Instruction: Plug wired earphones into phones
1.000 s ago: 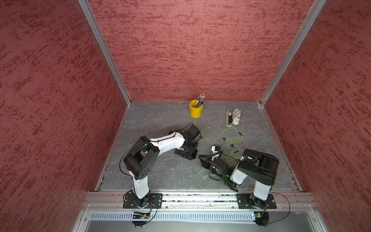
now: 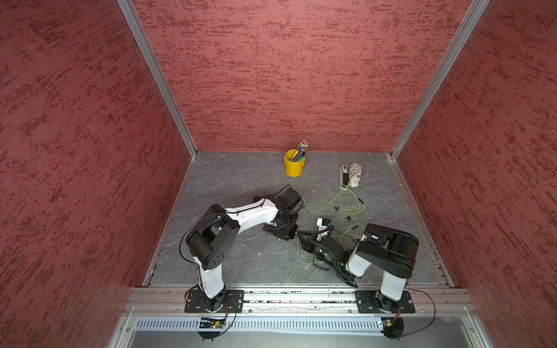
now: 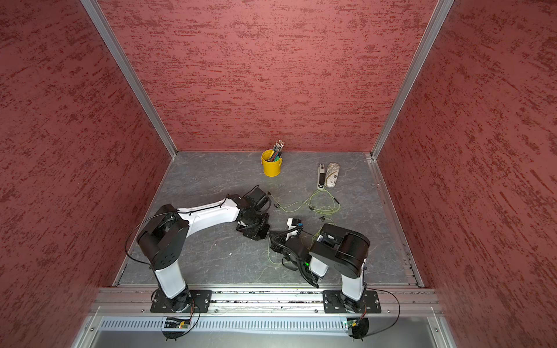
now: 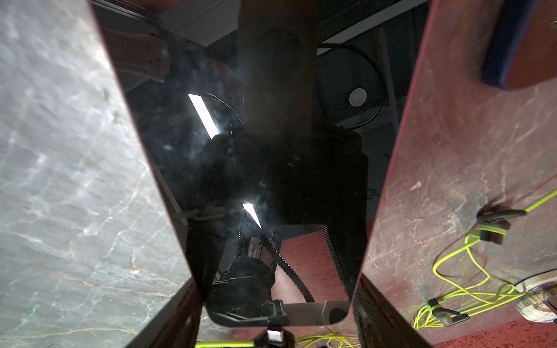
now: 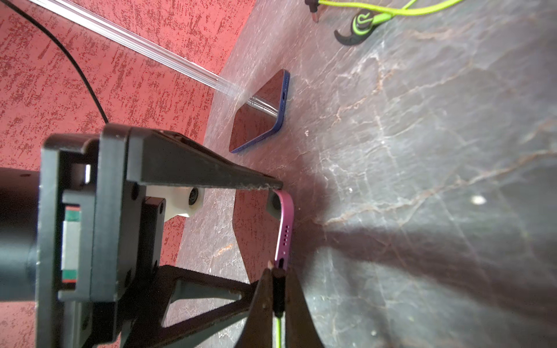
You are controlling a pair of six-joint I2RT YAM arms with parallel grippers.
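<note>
A black-screened phone with a pink edge (image 5: 284,226) is gripped by my left gripper, whose fingers press its two sides. In the left wrist view the phone's glossy face (image 4: 284,185) fills the middle. My right gripper is shut on a black earphone plug (image 5: 279,294) with a lime cable (image 5: 278,331) trailing from it. The plug's short metal tip (image 5: 271,265) is right at the phone's bottom edge, close by the dark port (image 5: 281,262). Whether any of it sits inside the port, I cannot tell. In the top left view both grippers meet nearly end to end.
A blue-edged phone (image 5: 261,113) lies beyond the left gripper. Lime earphones (image 2: 346,203) spread over the right of the table. A yellow bucket of pens (image 2: 294,167), a remote-like object (image 2: 344,175) and a patterned pouch (image 2: 355,174) stand at the back.
The left gripper with its phone has shifted very slightly right and the right gripper's tip slightly left, narrowing the gap between them. Otherwise the scene looks the same.
</note>
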